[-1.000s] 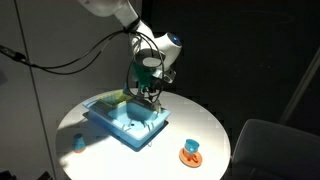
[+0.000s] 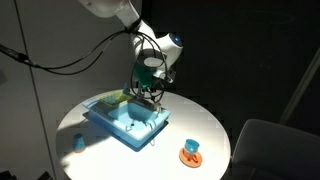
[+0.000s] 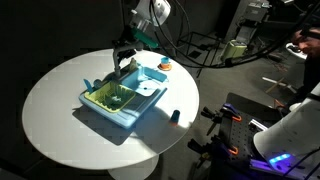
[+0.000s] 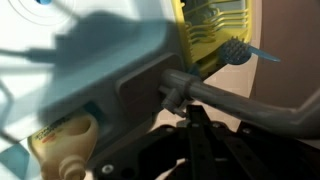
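A light-blue toy sink basin (image 2: 126,124) stands on the round white table, a yellow-green rack (image 3: 108,98) at one end. In the wrist view a grey tap (image 4: 245,108) runs across the basin's edge, with a small knob (image 4: 175,97) at its base. My gripper is shut beside that knob and tap, nothing showing between its fingers. Whether it touches them I cannot tell. From outside, my gripper (image 3: 120,62) hangs low at the basin's back edge, its tips hard to make out.
A soap bottle (image 4: 72,150) stands by the basin, and a grey-headed brush (image 4: 237,50) lies near the rack. At the table's right are a blue cup (image 2: 191,146) and orange saucer (image 2: 190,159). A small blue object (image 2: 79,143) is at front left. The table's front middle is clear.
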